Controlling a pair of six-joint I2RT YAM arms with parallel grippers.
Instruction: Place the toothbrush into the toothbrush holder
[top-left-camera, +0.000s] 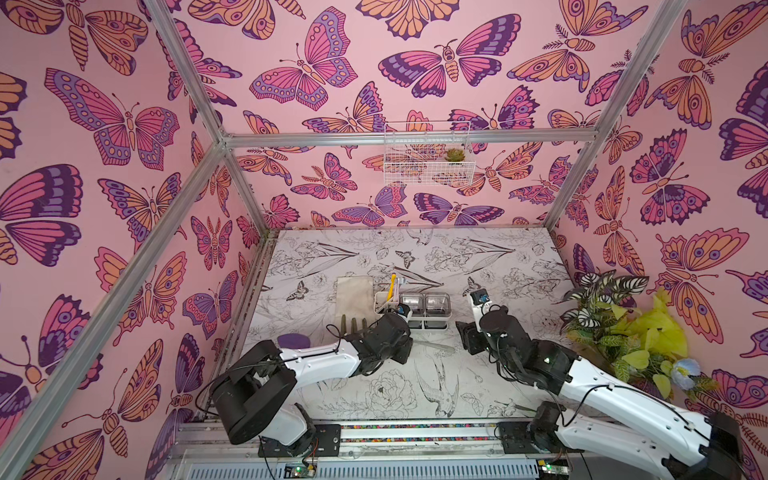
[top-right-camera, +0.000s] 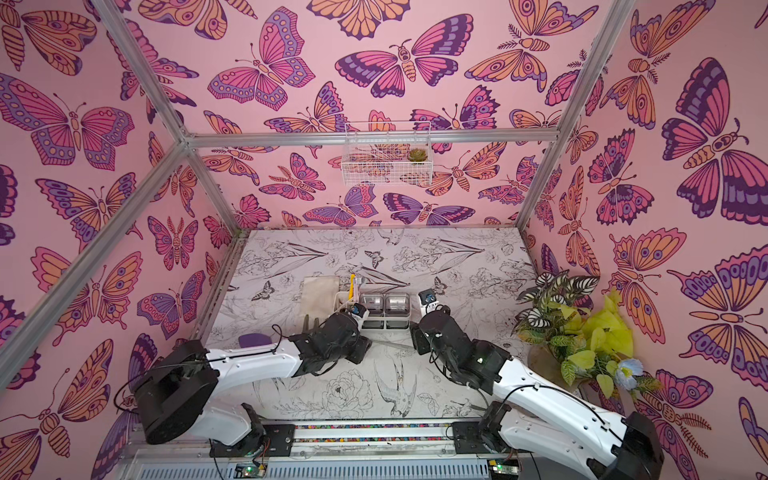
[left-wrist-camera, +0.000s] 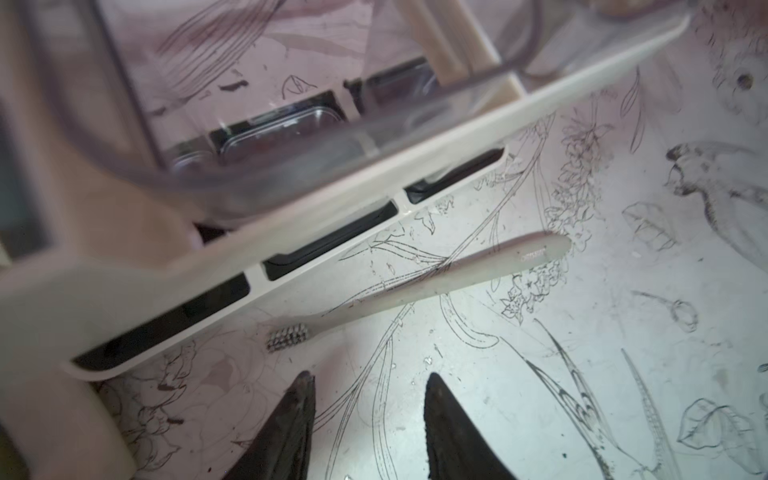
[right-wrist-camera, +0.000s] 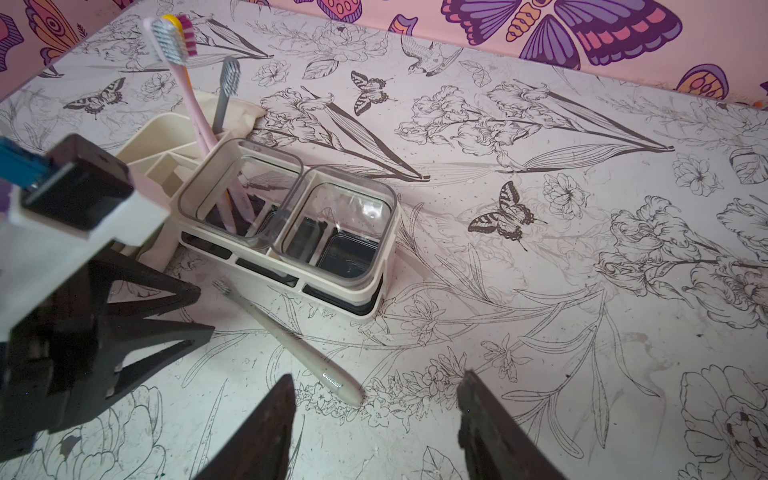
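Observation:
A pale grey toothbrush (left-wrist-camera: 448, 280) lies flat on the table, just in front of the white holder (left-wrist-camera: 336, 180). In the right wrist view the same toothbrush (right-wrist-camera: 308, 352) points its bristles left, toward the left gripper. My left gripper is open, its fingers near the bristle end and apart from it. The right gripper stands with its fingers spread, nothing between them, to the right of the toothbrush. The holder (right-wrist-camera: 324, 292) carries clear cups, and other toothbrushes, one pink (right-wrist-camera: 196, 108) and one grey (right-wrist-camera: 224, 92), stand upright in it.
A beige cloth (top-left-camera: 354, 296) and a purple oval (top-left-camera: 294, 341) lie left of the holder. Plants with a yellow wrap (top-left-camera: 662, 328) fill the right edge. Clear table spreads right of and behind the holder.

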